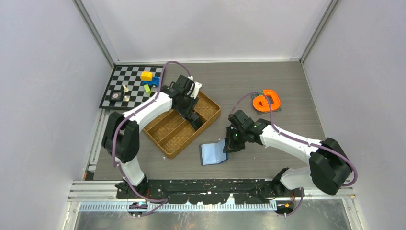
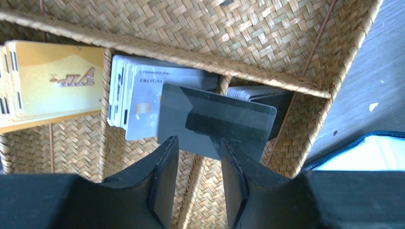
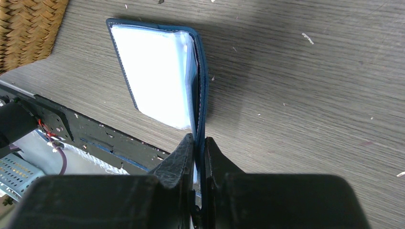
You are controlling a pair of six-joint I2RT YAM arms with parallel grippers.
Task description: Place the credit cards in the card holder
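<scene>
In the left wrist view a dark card [image 2: 229,114] lies tilted across the divider between two compartments of the woven tray [image 2: 267,76]. It overlaps the silver-blue cards [image 2: 153,93] on one side and the black cards [image 2: 267,95] on the other. My left gripper is just at this card's near edge, its fingers apart; no card is clamped between them. Yellow cards [image 2: 62,78] fill another compartment. My right gripper is shut on the spine of the blue card holder [image 3: 203,76], whose clear, white-looking sleeve page [image 3: 153,71] is spread open over the table.
Behind the left arm is a chessboard [image 1: 107,98] with a toy truck [image 1: 152,81] on it. An orange ring-shaped toy [image 1: 275,98] sits beyond the right arm. Bare table separates the tray from the holder.
</scene>
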